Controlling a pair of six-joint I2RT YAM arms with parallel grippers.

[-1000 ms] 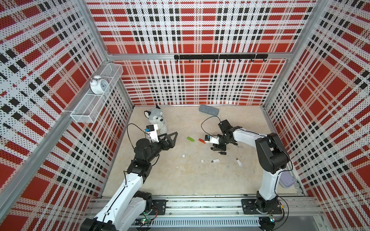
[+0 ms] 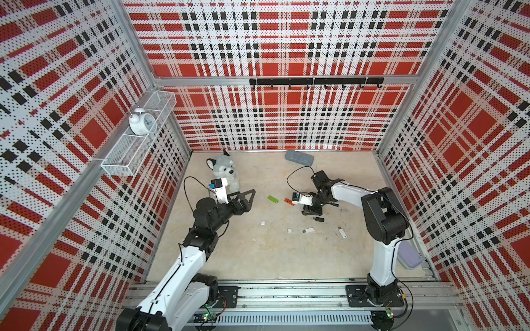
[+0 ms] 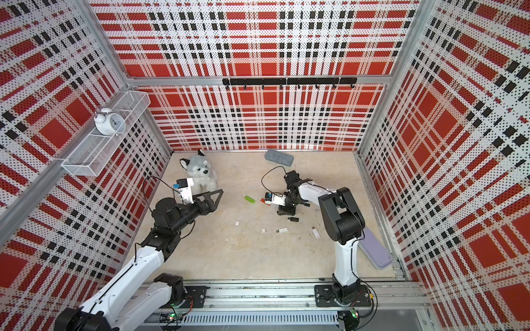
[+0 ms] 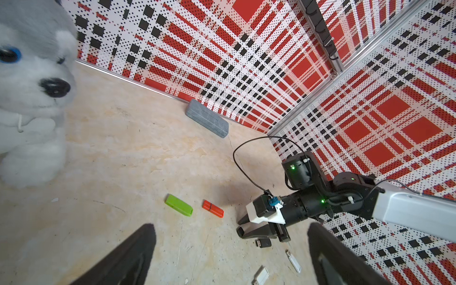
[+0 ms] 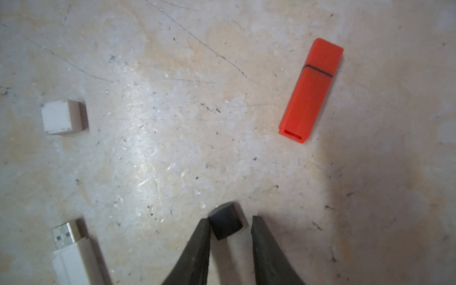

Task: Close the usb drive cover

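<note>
A small black cap [image 5: 225, 220] lies at the tips of my right gripper in the right wrist view. A narrow gap shows between the cap and the right-hand finger [image 5: 268, 258], so the fingers are part open around it. The black USB drive [image 2: 319, 219] lies on the table just in front of the right gripper. A red USB drive [image 5: 307, 95] rests farther off, its two parts meeting at a dark seam. My left gripper is wide open, empty, and held above the table at the left.
A white USB drive [image 5: 73, 254] with a bare plug and a white cap [image 5: 61, 116] lie nearby. Another white drive [image 2: 342, 232] is farther right. A green drive [image 2: 273, 199], a plush dog [image 2: 224, 170] and a grey case [image 2: 299, 157] stand clear. The front table is mostly free.
My right gripper has shifted slightly left and its fingers have moved a little over the last second. The left arm has sunk slightly.
</note>
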